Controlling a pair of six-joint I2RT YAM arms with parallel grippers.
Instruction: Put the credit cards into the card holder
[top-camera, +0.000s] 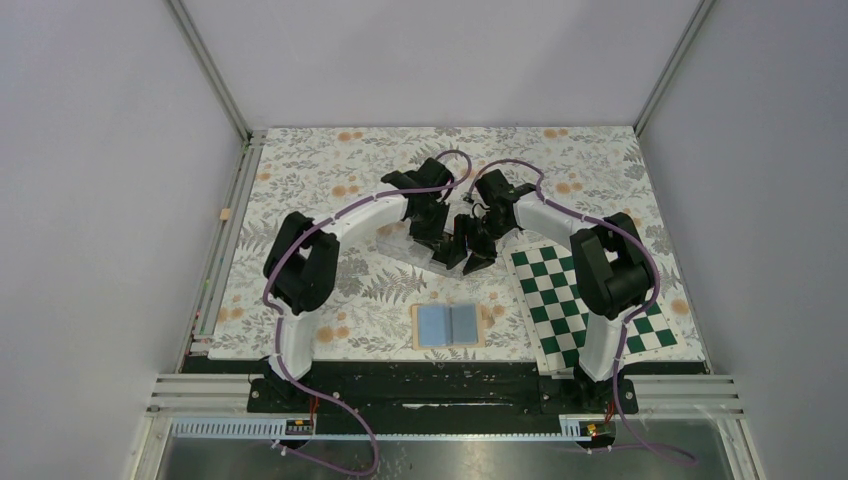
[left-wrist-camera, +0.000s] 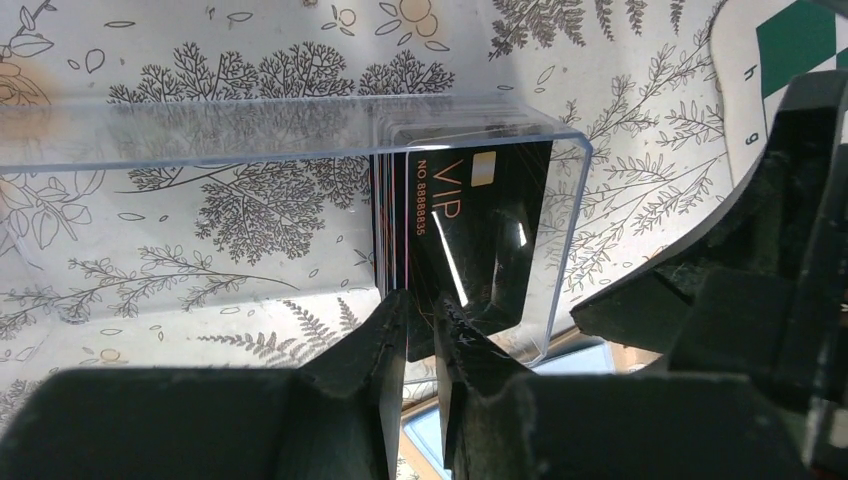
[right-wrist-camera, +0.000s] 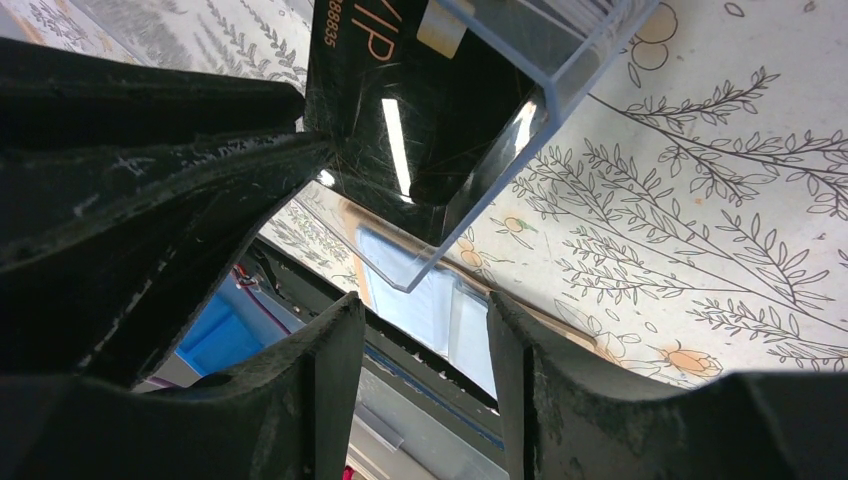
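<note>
Black VIP cards (left-wrist-camera: 480, 230) stand stacked at one end of a clear box (left-wrist-camera: 572, 230); their front face and gold print show. In the left wrist view my left gripper is open by a narrow gap, its fingertips at the lower edge of the stack. Whether they touch a card, I cannot tell. My right gripper is open wider beside the box's end corner, with no card between its fingers. A light-blue holder in a tan frame (top-camera: 449, 346) lies flat at the table's front; two panels show.
A green and white checkered board (top-camera: 545, 305) lies at the right, under the right arm. Both arms reach in close together over the box. Patterned cloth (top-camera: 370, 310) is clear left of the holder.
</note>
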